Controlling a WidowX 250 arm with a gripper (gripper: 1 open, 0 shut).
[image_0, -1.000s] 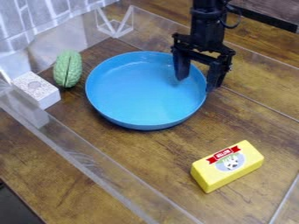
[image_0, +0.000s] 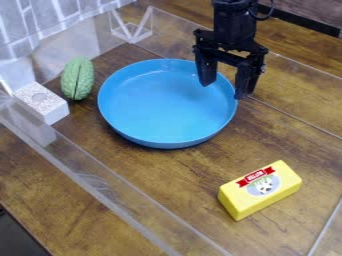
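Observation:
My black gripper (image_0: 225, 70) stands open at the top centre, its two fingers spread over the right rear rim of a blue plate (image_0: 160, 104), with nothing visible between them. A green oval object with a ribbed surface (image_0: 76, 78) lies left of the plate. A yellow box (image_0: 261, 189) with a red label rests at the lower right of the wooden table.
A white block (image_0: 42, 103) lies at the left beside a transparent barrier along the table's left side. The wooden table (image_0: 160, 200) is clear in front of the plate and to its right, except for the yellow box.
My gripper has shifted slightly up in the view from where it was a second ago. The plate, green object and yellow box have not moved.

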